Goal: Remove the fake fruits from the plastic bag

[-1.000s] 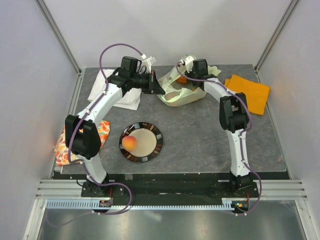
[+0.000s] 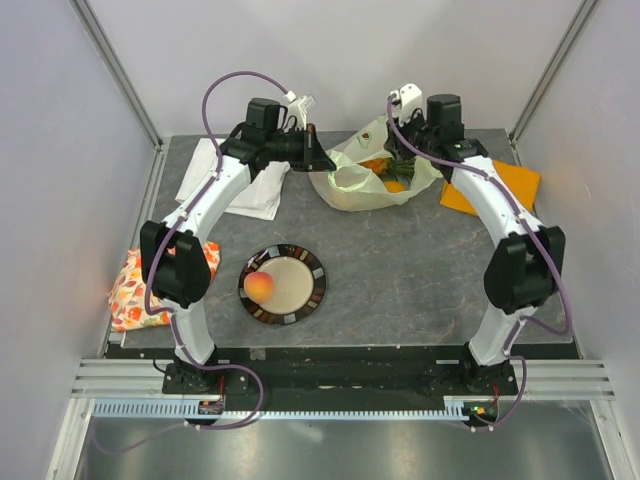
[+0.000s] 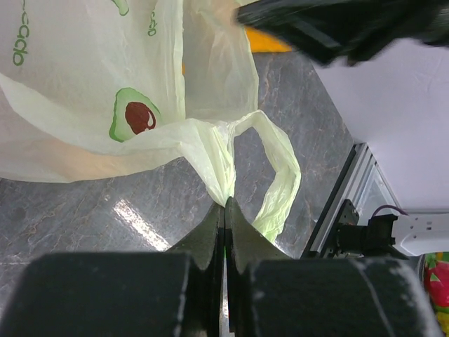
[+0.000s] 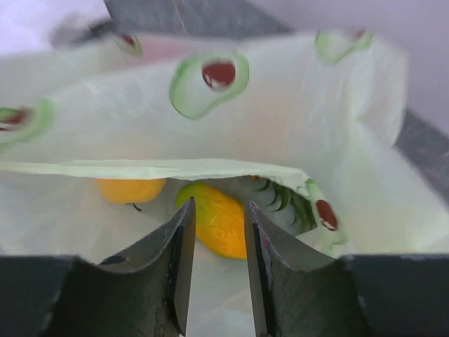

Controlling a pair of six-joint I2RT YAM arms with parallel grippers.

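Observation:
The pale plastic bag [image 2: 355,200] with avocado print lies at the back middle. My left gripper is shut on a gathered fold of its near-left edge. Above the bag's right part hangs my right gripper, its fingers part open over an orange-yellow fruit [image 4: 217,225]. A second yellow-orange fruit [image 4: 130,189] sits farther left inside, and some green items [image 4: 298,210] lie under the bag's folded rim.
A dark-rimmed plate [image 2: 305,305] with a peach [image 2: 258,287] stands front left. A patterned cloth [image 2: 135,295] lies left, white cloths [image 2: 260,195] behind it, an orange cloth [image 2: 515,185] at right. The middle front is clear.
My left gripper has moved up and slightly back with the bag edge in it. The right gripper has shifted around the bag's right part, its arm now looking larger and higher.

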